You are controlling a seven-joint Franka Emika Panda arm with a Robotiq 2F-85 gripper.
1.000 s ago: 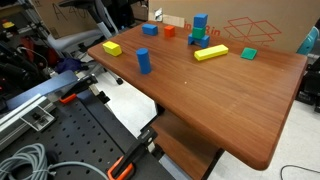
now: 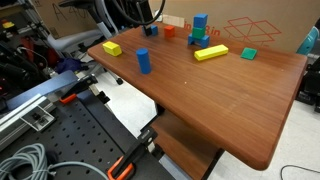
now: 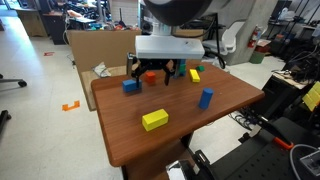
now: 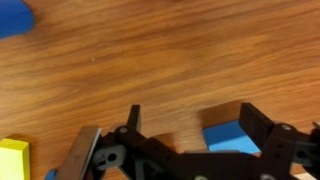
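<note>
My gripper stands open above the wooden table, its fingers wide apart and bare wood between them. A blue block (image 4: 231, 137) lies below by the right finger, partly hidden by it. In exterior view 2 the gripper (image 3: 150, 80) hangs over the table's far left part, close to the blue block (image 3: 131, 86) and a red block (image 3: 151, 77). A yellow block (image 3: 155, 119) lies nearer that camera. A blue cylinder (image 2: 143, 61) stands upright near the table's edge.
A stack of blue and teal pieces (image 2: 200, 22) stands towards the back, with a long yellow block (image 2: 212, 53) and a flat green piece (image 2: 249, 53) nearby. The table's front right part is clear in exterior view 1.
In exterior view 1 my gripper has moved right, towards the blue block at the back, and now partly covers it. The blocks appear unmoved.
</note>
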